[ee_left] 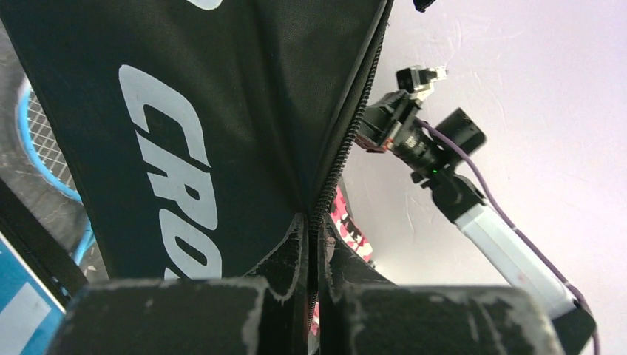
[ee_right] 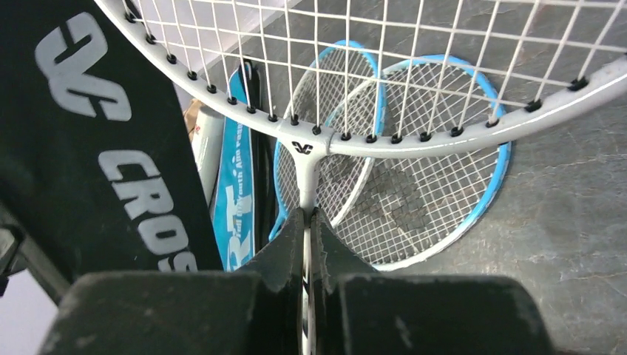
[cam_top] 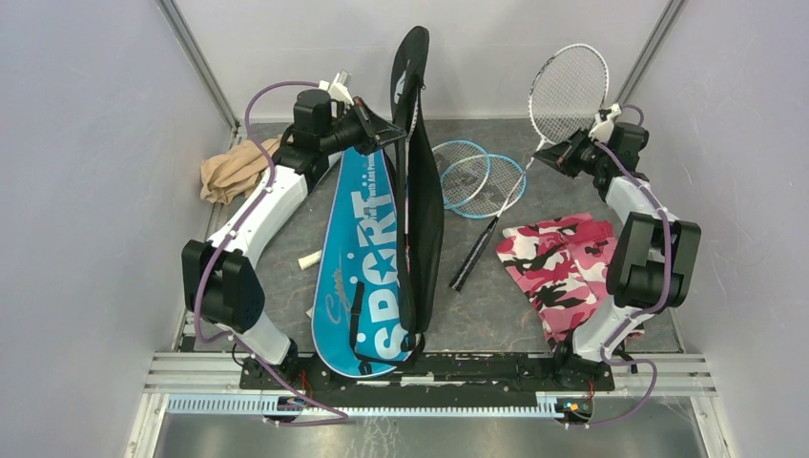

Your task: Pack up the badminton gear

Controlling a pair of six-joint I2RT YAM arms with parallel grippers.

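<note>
A black and blue racket bag (cam_top: 367, 258) stands partly unfolded left of centre, its black flap (ee_left: 244, 111) held up. My left gripper (cam_top: 399, 135) is shut on the flap's zippered edge, which runs between its fingers in the left wrist view. A white racket (cam_top: 570, 91) hangs tilted, with my right gripper shut on its shaft just below the head. Its black handle (cam_top: 474, 255) points toward the bag. Two blue and white rackets (cam_top: 498, 187) overlap on the floor between the bag and my right gripper.
A folded pink camouflage cloth (cam_top: 568, 267) lies at the right. A tan cloth (cam_top: 234, 172) is at the back left, and a small white cylinder (cam_top: 309, 260) lies left of the bag. Grey floor (cam_top: 496, 305) is bare at front centre.
</note>
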